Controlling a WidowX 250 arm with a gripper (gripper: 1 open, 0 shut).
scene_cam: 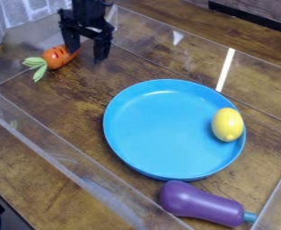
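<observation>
My black gripper (85,39) is at the top left, its fingers open and pointing down just right of an orange toy carrot (57,57) with green leaves, which lies on the wooden floor of a clear-walled tray. The near finger partly overlaps the carrot's upper end in this view; whether they touch I cannot tell.
A blue plate (149,135) fills the middle, holding a yellow egg-shaped lemon (228,125) on its right side. A purple toy eggplant (197,200) lies at the bottom right. Bare wood is at the upper right. Clear walls (61,160) edge the area.
</observation>
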